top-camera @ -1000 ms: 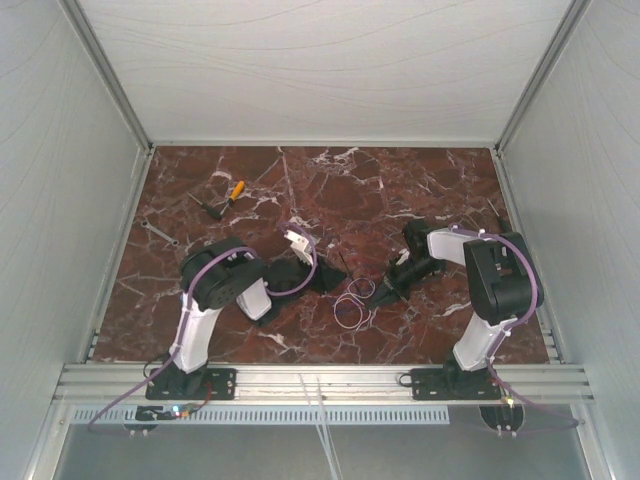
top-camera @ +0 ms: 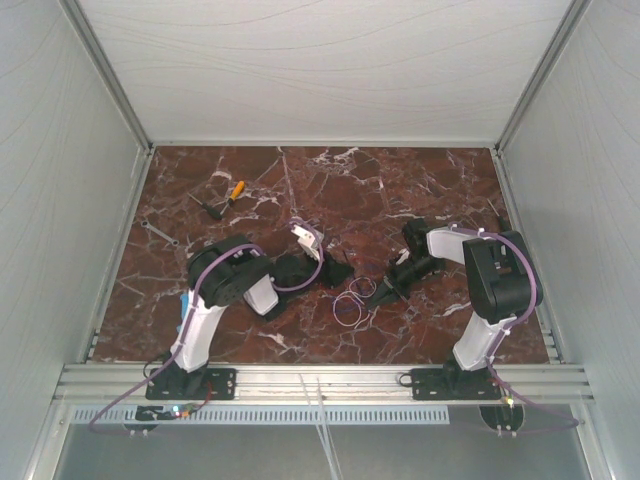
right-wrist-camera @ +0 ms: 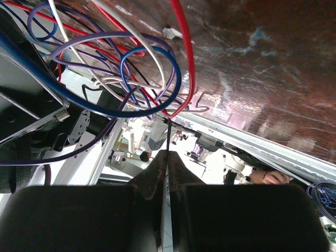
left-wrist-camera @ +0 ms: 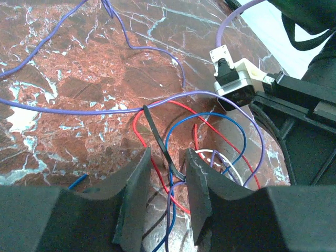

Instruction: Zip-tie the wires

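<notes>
In the top view, the bundle of looped wires [top-camera: 347, 312] lies on the marble table between the two grippers. Its red, blue, white and purple strands [right-wrist-camera: 152, 73] show close up in the right wrist view. My left gripper is open at the bundle's left side. A black zip tie [left-wrist-camera: 158, 137] slants down across the wires toward the gap between its fingers; whether they touch it I cannot tell. My right gripper is shut, and a thin black strip of zip tie [right-wrist-camera: 169, 135] rises from its fingertips toward the wires.
A screwdriver [top-camera: 236, 191] and a wrench [top-camera: 159, 233] lie at the left of the table. Bare marble [top-camera: 340, 180] spans the back. The right arm's wrist camera [left-wrist-camera: 231, 79] stands close by in the left wrist view.
The left gripper has shifted a little to the right, nearer the wires and the right gripper. The right arm and the wire loops look unmoved.
</notes>
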